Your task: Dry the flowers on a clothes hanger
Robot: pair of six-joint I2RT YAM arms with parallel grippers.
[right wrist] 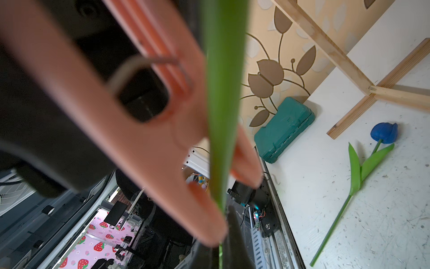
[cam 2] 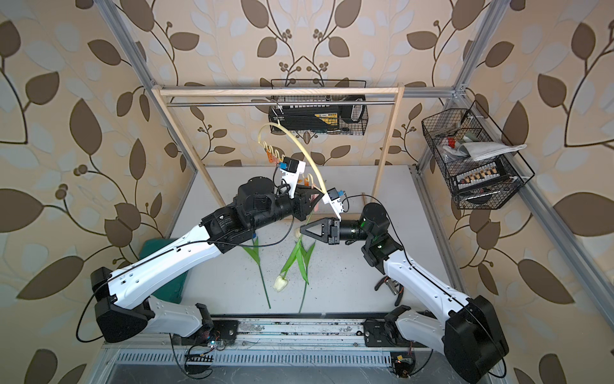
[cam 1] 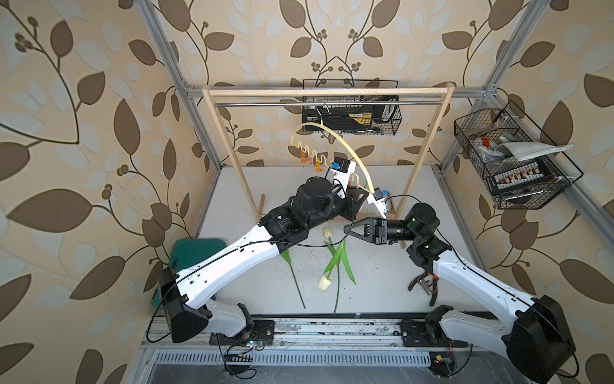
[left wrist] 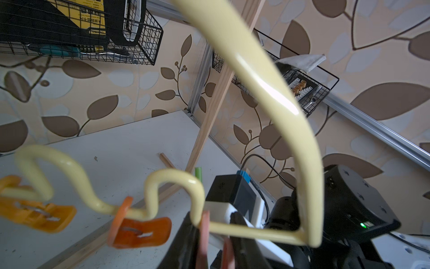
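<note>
A pale yellow hanger (cam 1: 345,146) hangs tilted from the metal rail (cam 1: 268,103), carrying orange clips (left wrist: 139,233) and a pink clip (right wrist: 156,134). My left gripper is shut on the pink clip's handles. In the right wrist view, that clip's tips stand apart with a green stem (right wrist: 224,98) between them. My right gripper (cam 1: 348,230) is shut on this stem; its white tulip (cam 1: 325,282) hangs bloom down. Another white tulip (cam 1: 328,233) and a blue tulip (right wrist: 383,132) lie on the table. The left arm hides the blue bloom in the top left view.
The wooden frame (cam 1: 415,153) of the rack stands across the table. A teal case (right wrist: 284,127) lies at the left edge and pliers (cam 1: 432,291) at the right. Wire baskets (cam 1: 511,160) hang on the walls. Both grippers are close together.
</note>
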